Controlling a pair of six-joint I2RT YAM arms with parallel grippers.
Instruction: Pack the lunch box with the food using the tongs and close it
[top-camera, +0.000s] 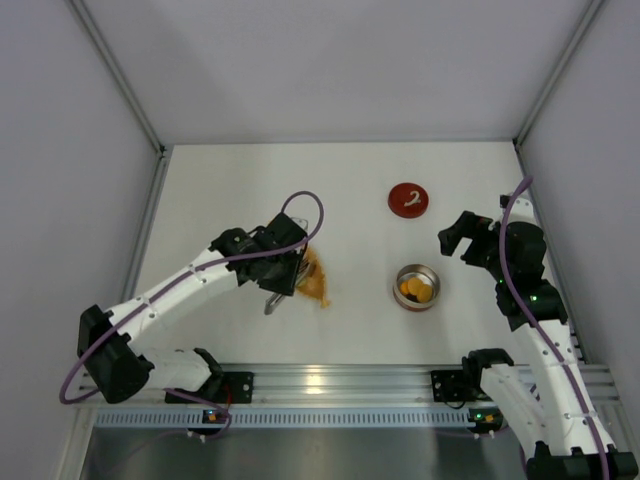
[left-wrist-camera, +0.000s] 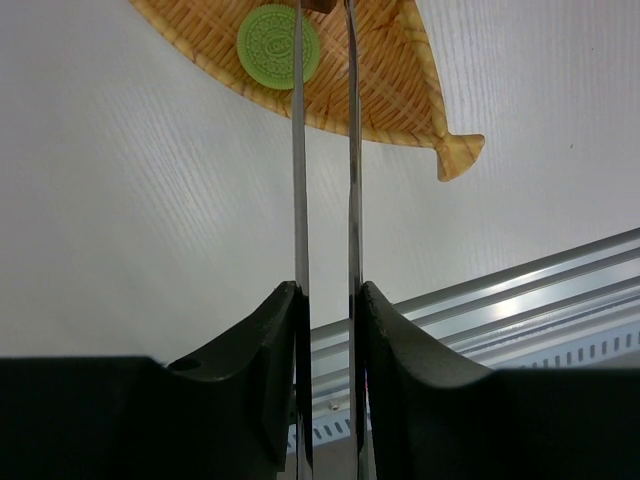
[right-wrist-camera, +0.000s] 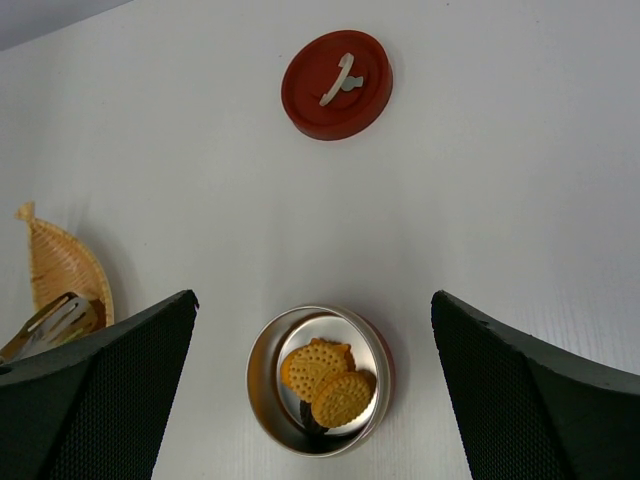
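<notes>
Metal tongs (left-wrist-camera: 301, 190) run between the black fingers of my left gripper, which is shut on them. Their far ends reach over a woven leaf-shaped basket (left-wrist-camera: 400, 90); a brown piece (left-wrist-camera: 320, 5) shows between the ends at the top edge of the left wrist view, mostly cut off. A round green biscuit (left-wrist-camera: 262, 45) lies in the basket. The round metal lunch box (right-wrist-camera: 258, 385) stands uncovered, holding two yellow biscuits (right-wrist-camera: 340, 398) and something dark beneath them. Apart from it, the red lid (right-wrist-camera: 315, 115) lies handle up. My right gripper is open and empty.
The white table (top-camera: 350, 185) is clear between the basket and the lunch box, and around the lid. A metal rail (top-camera: 340, 377) runs along the table's front edge. Purple cables lie over both arms.
</notes>
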